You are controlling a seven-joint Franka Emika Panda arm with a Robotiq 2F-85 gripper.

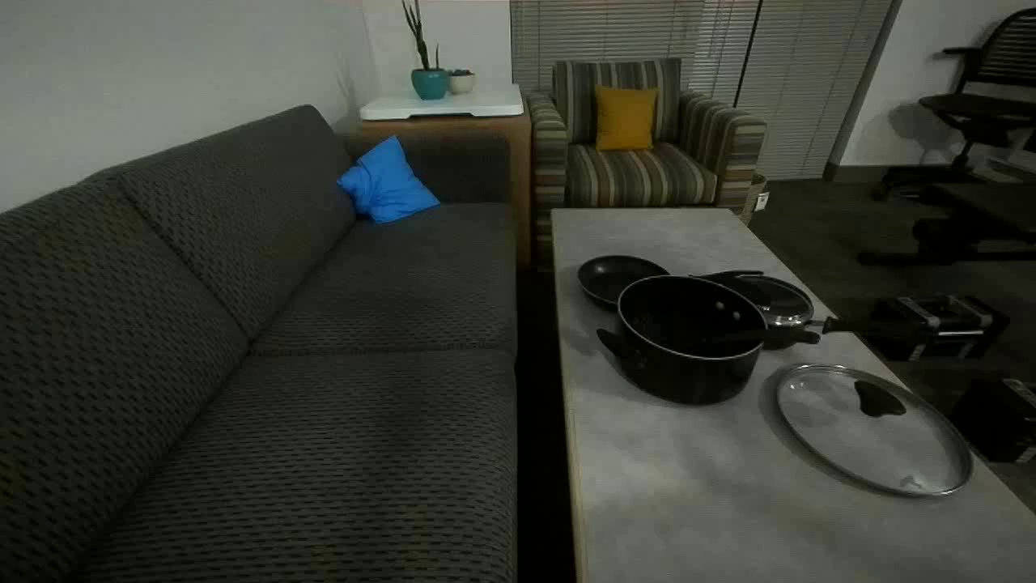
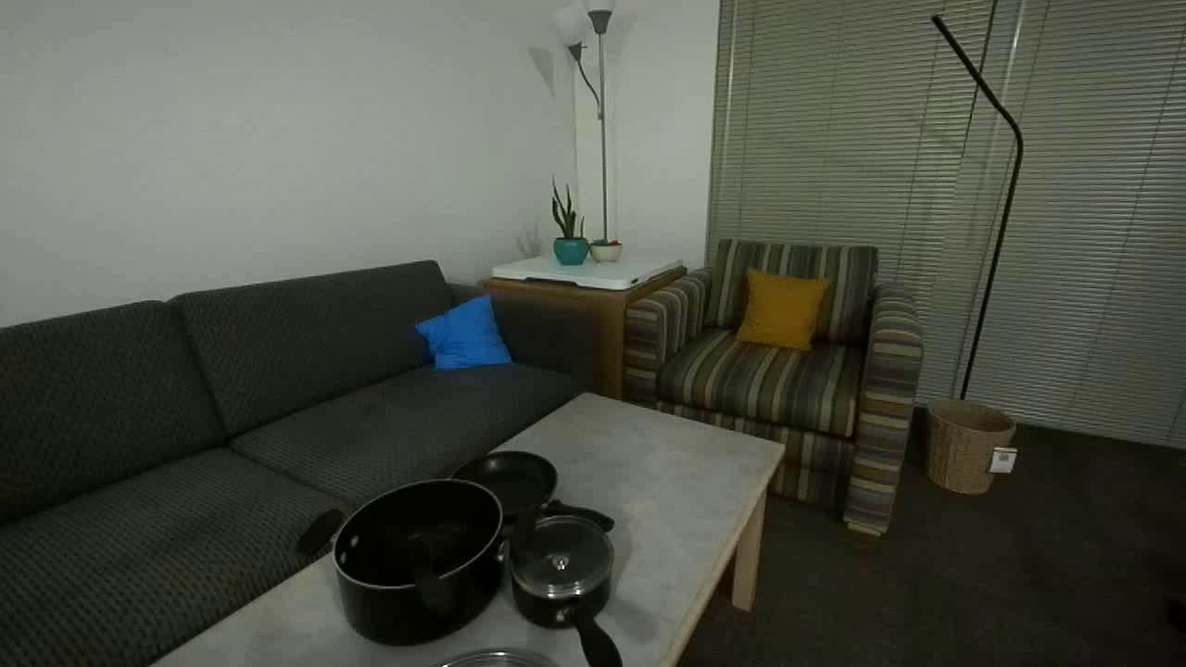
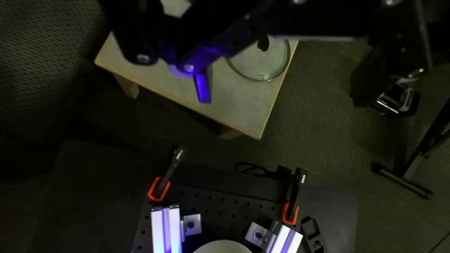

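Observation:
In the wrist view my gripper hangs at the top, its fingers wide apart. The left fingertip is lit blue-violet and the right one is dark; no object sits between them. Below it show the table's corner, part of a glass lid and the floor. A large black pot stands uncovered on the coffee table, with a dark utensil or handle across it that is hard to make out. Behind it rests a small frying pan. A lidded saucepan stands beside the pot. The glass lid lies flat nearer the camera. Neither exterior view includes the gripper.
A grey sofa with a blue cushion runs along the table's left side. Beyond the far end stands a striped armchair with a yellow cushion. The table's far end and near left area are clear. Dark cases sit on the floor at right.

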